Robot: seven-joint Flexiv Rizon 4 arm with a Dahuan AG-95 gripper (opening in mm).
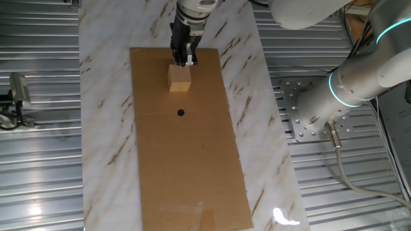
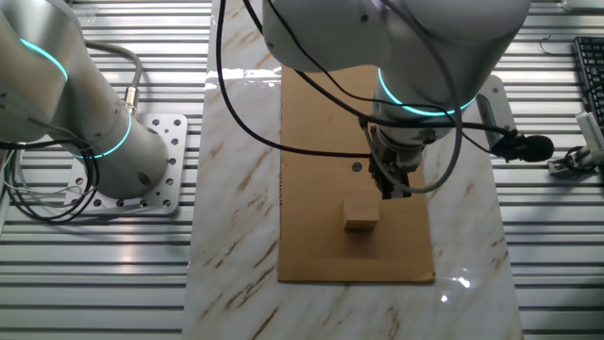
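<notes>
A light wooden block point(image 1: 179, 79) stands on the brown cardboard sheet point(image 1: 186, 160), near the end of the sheet that lies at the top of exterior view 1. My black gripper point(image 1: 185, 63) hangs by the block's upper edge in that view. In exterior view 2 the block point(image 2: 360, 215) shows whole, and the gripper point(image 2: 397, 193) appears up and to the right of it, partly covered by the arm and cables. Both views are too small and dark at the fingers to tell how the fingers stand. Whether they touch the block cannot be made out.
A small black dot point(image 1: 180, 113) marks the cardboard beside the block. Marble-patterned tabletop point(image 1: 106, 128) surrounds the sheet, and most of the cardboard is bare. Loose black cables point(image 2: 283, 146) loop around the arm. A metal fixture point(image 1: 18, 96) sits off the table's left side.
</notes>
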